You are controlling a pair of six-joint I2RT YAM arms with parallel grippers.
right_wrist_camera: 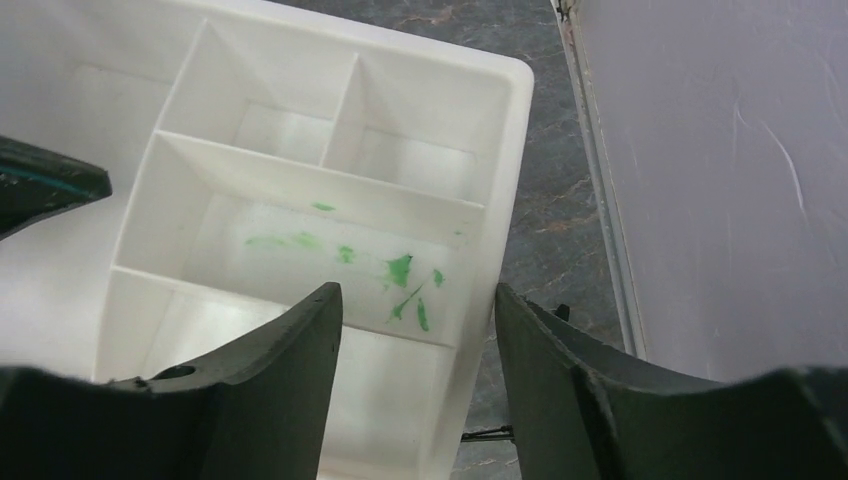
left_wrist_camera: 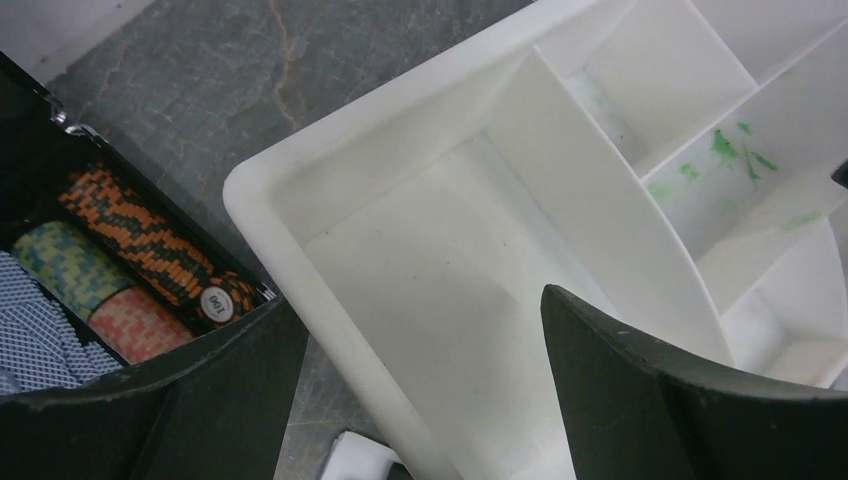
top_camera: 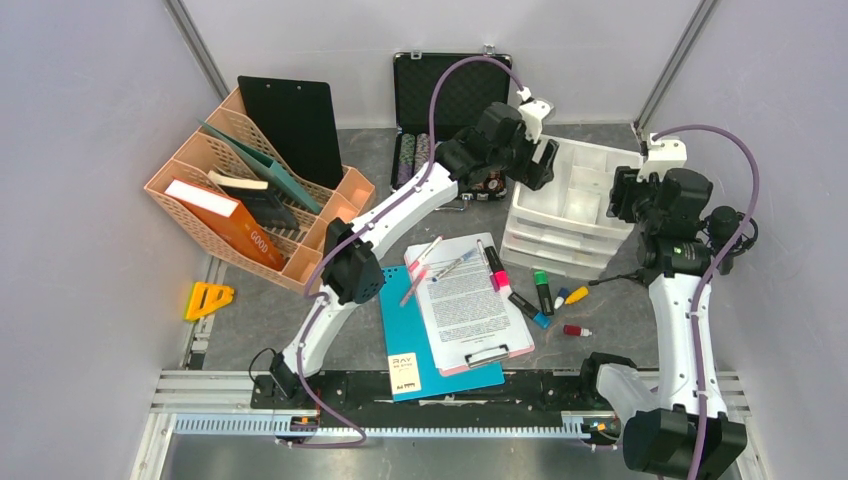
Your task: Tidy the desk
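In the top view, a white plastic drawer organizer [top_camera: 565,228] stands between the arms, its divided top tray uncovered. Over its left side hangs my left gripper, open, with the tray's left rim [left_wrist_camera: 330,335] passing between its fingers close to one of them. On the opposite side my right gripper straddles the right rim [right_wrist_camera: 478,300]; a gap shows between its fingers, the right one against the rim's outer side. Several markers [top_camera: 543,292], pens [top_camera: 455,264] and papers on a clipboard [top_camera: 470,310] lie in front. Green stains mark one tray compartment.
A peach file rack [top_camera: 205,150] with books and folders stands at the left. Behind is an open black case [top_camera: 450,85] with rolls of chips. A blue folder [top_camera: 400,325] lies under the clipboard. A black corded object [top_camera: 725,228] sits beside the right arm.
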